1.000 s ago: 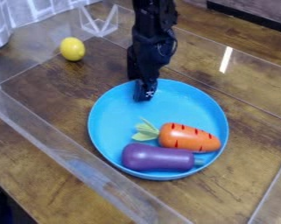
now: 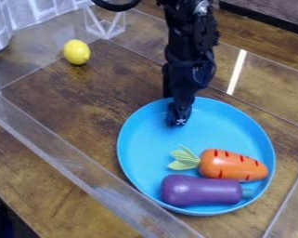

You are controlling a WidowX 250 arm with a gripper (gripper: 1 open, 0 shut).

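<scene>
The black gripper (image 2: pixel 178 104) hangs over the back rim of a blue plate (image 2: pixel 160 159), its fingers pointing down; it looks open, though the dark fingers partly overlap. On the plate's front half lie a toy carrot (image 2: pixel 232 165) with green top and, nearer, a purple eggplant (image 2: pixel 200 191).
A yellow lemon-like object (image 2: pixel 77 52) sits on the wooden table at the back left. A transparent edge runs diagonally along the left. The table left of the plate is clear.
The plate with the carrot and eggplant has shifted right and toward the camera. The gripper has moved right and slightly down in the view.
</scene>
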